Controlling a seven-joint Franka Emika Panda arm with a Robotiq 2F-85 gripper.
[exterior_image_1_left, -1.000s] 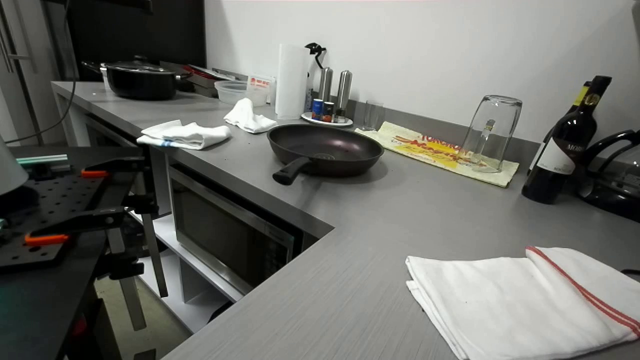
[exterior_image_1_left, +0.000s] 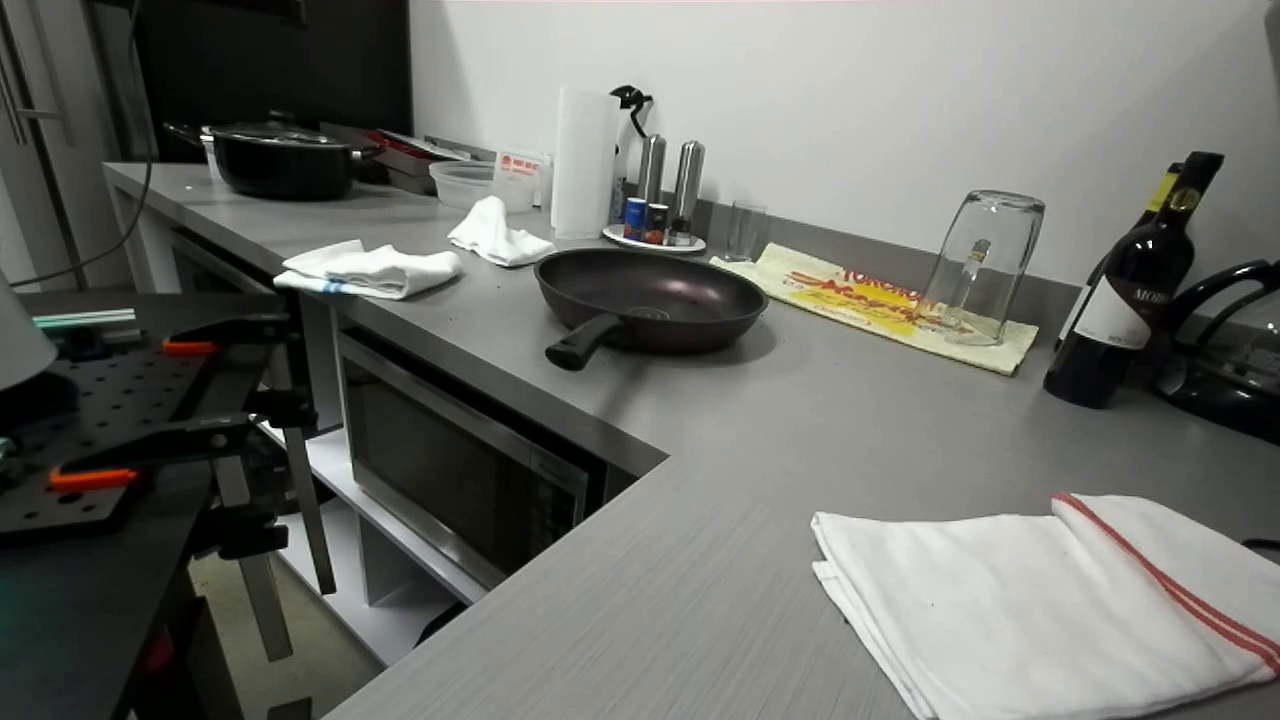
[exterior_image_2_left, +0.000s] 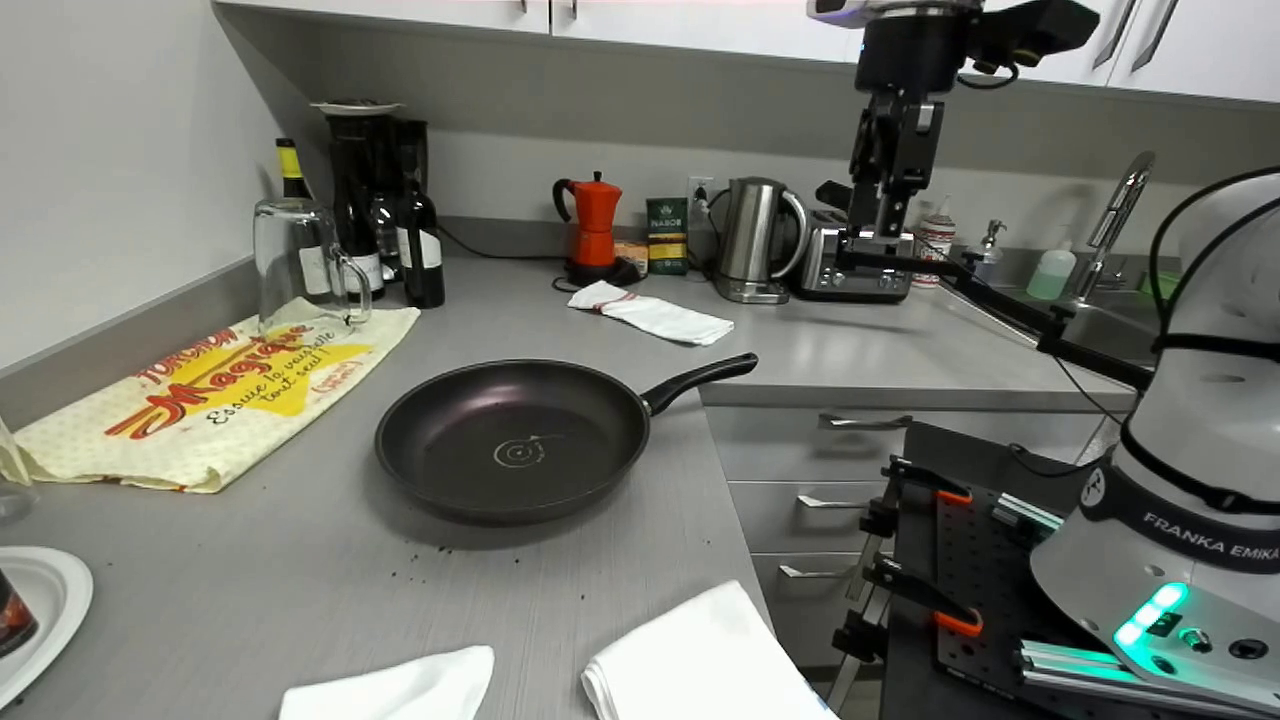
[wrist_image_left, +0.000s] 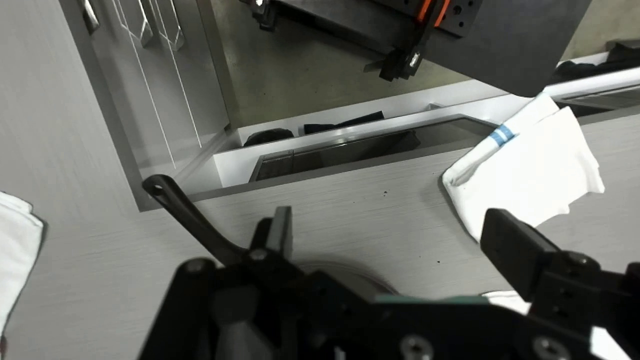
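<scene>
My gripper stands open in the wrist view, its two dark fingers wide apart with nothing between them. In the second exterior view the gripper (exterior_image_2_left: 878, 228) hangs high at the right, clear of the counter. A dark frying pan (exterior_image_1_left: 654, 300) rests upright on the counter, empty inside. Its black handle (exterior_image_2_left: 702, 379) reaches out over the counter's front edge. From the wrist, the handle (wrist_image_left: 192, 217) shows at the lower left, while my gripper's body hides most of the pan. A folded white cloth with a blue stripe (wrist_image_left: 528, 162) lies to the right.
A red-striped white towel (exterior_image_1_left: 1044, 600) lies on the near counter. An upturned glass mug (exterior_image_1_left: 990, 264) stands on a yellow cloth (exterior_image_1_left: 840, 294). Wine bottles (exterior_image_1_left: 1134, 294), a red moka pot (exterior_image_2_left: 593, 222) and a steel kettle (exterior_image_2_left: 758, 234) stand farther along. Bare counter surrounds the pan.
</scene>
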